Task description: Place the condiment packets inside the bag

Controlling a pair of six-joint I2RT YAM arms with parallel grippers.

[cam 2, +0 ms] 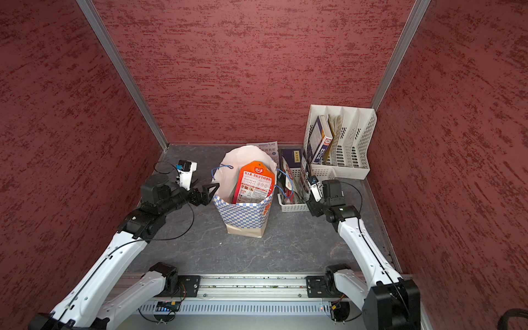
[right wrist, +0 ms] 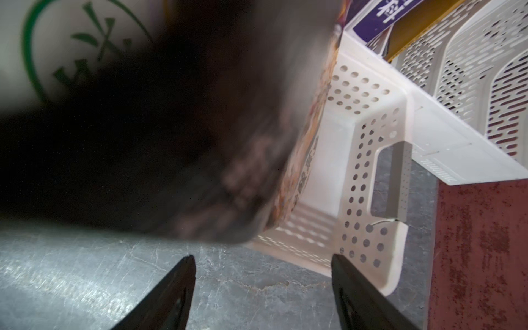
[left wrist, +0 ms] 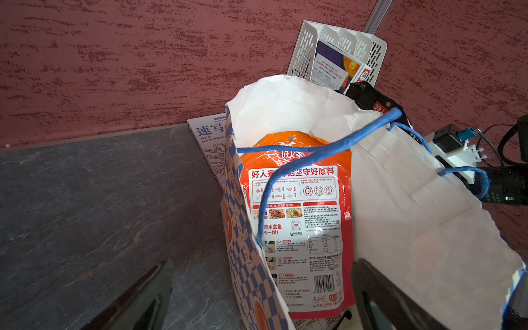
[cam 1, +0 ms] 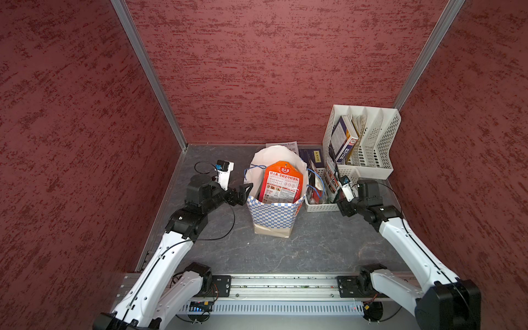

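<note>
A checked paper bag [cam 1: 273, 214] with blue handles stands open mid-table, an orange-and-white condiment packet [left wrist: 297, 231] inside. My left gripper [cam 1: 244, 193] is open at the bag's left side, nothing between its fingertips. To the bag's right, a white basket [right wrist: 374, 247] holds several upright packets; a dark packet [right wrist: 209, 137] fills much of the right wrist view, blurred. My right gripper is part open at the basket's front, with nothing between its fingertips.
A white file rack [cam 1: 374, 143] with books stands at back right. A sketching tutorial book [left wrist: 203, 137] lies behind the bag. The table [cam 1: 220, 253] is bare at left and front.
</note>
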